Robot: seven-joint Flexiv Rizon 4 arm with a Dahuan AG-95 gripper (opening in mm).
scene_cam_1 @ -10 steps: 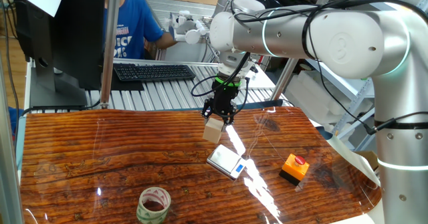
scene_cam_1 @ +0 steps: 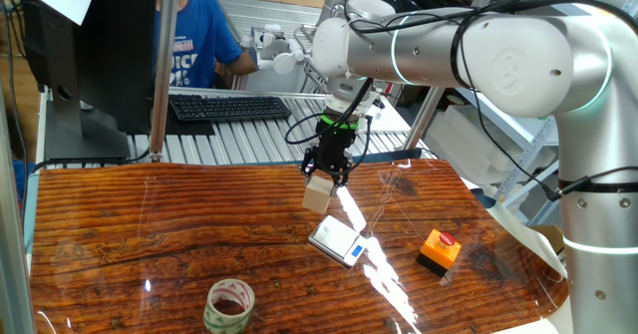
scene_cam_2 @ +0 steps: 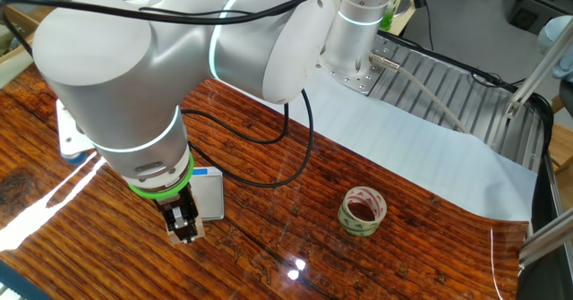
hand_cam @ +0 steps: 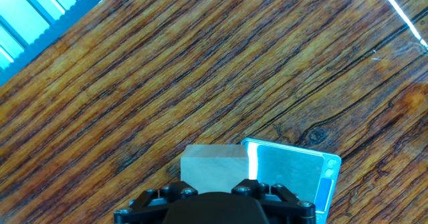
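Note:
A pale, light-wood-coloured block (scene_cam_1: 318, 193) is at the tips of my gripper (scene_cam_1: 325, 170), low over the far side of the brown wooden table. In the wrist view the block (hand_cam: 214, 167) fills the space between the two black fingers, which appear shut on it. Exterior view 2 has the gripper (scene_cam_2: 184, 232) pointing down, with parts of the block (scene_cam_2: 175, 239) visible around the fingertips. Whether its underside touches the table cannot be made out. Close beside the block lies a small silver scale (scene_cam_1: 337, 240) with a blue display.
A roll of tape (scene_cam_1: 229, 305) stands at the table's near edge. To the right sits an orange box with a red button (scene_cam_1: 439, 251). A keyboard (scene_cam_1: 229, 108) and a seated person (scene_cam_1: 199, 40) are beyond the table. The table's left half is largely clear.
The arm, block and table items look unmoved. Only the person in the background has shifted an arm slightly.

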